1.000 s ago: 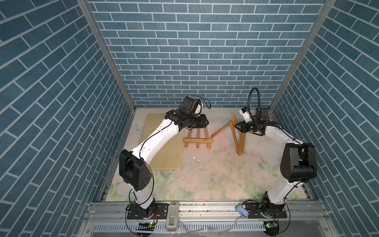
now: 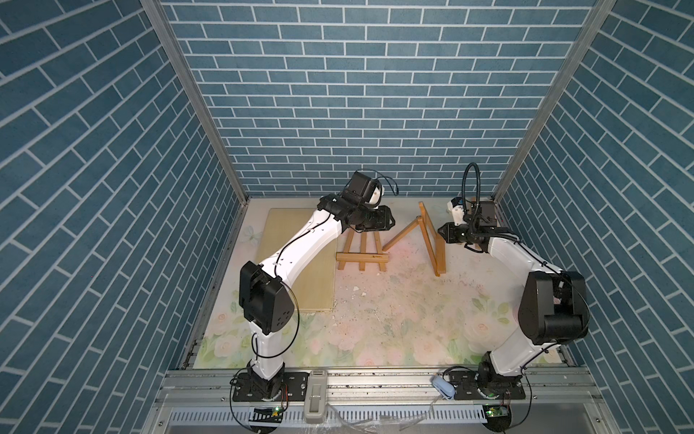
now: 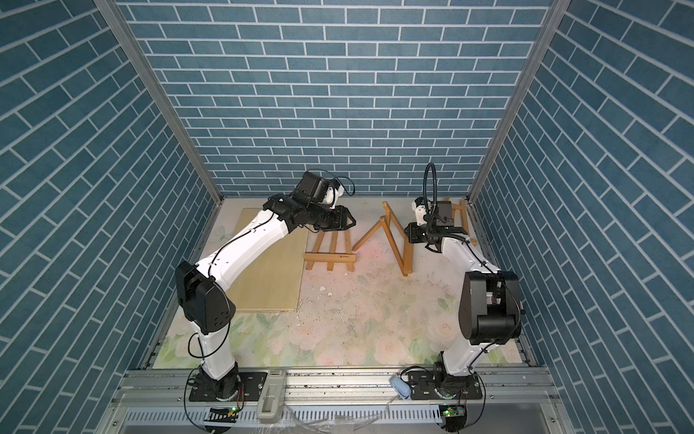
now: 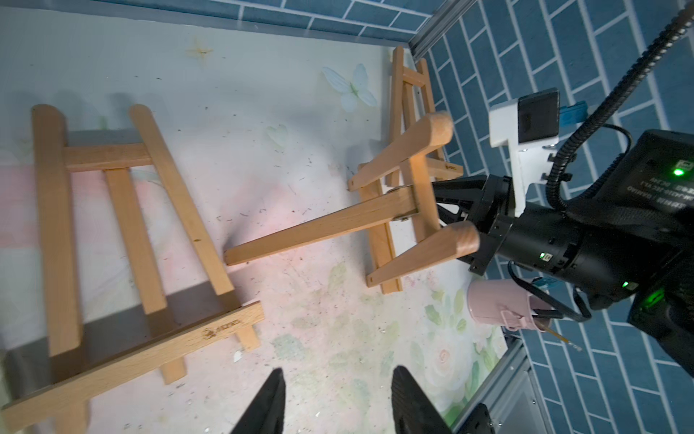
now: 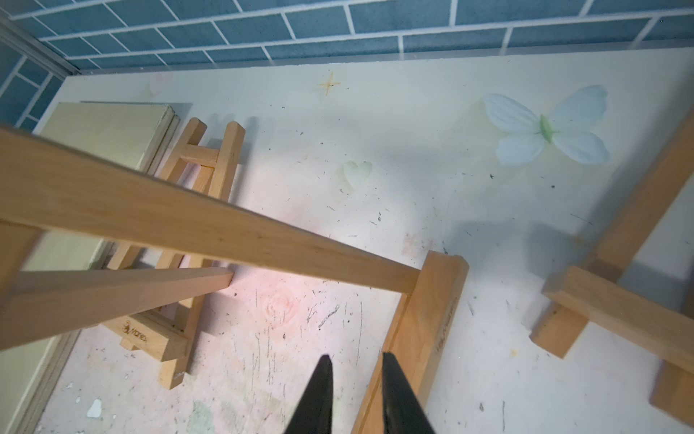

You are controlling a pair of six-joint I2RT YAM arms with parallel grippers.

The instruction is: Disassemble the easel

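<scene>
A wooden easel frame [image 2: 430, 246] with hinged legs stands right of centre, its lowest bar [image 5: 426, 325] on the table. A slatted easel piece [image 2: 361, 256] lies flat left of it. My left gripper hangs over the table, open, with nothing visible between its fingers. My right gripper is at the frame's right side, partly hidden behind it in the left wrist view. Its fingertips are close together near the lowest bar; whether they grip it is unclear.
A pale board [image 2: 296, 289] lies at the left. Another wooden piece [image 4: 396, 79] lies at the back right, and a pink mug [image 4: 491, 300] is by the right wall. The front middle of the table is clear.
The left arm has moved rightward. The easel frame has shifted slightly back and left over the last second.
</scene>
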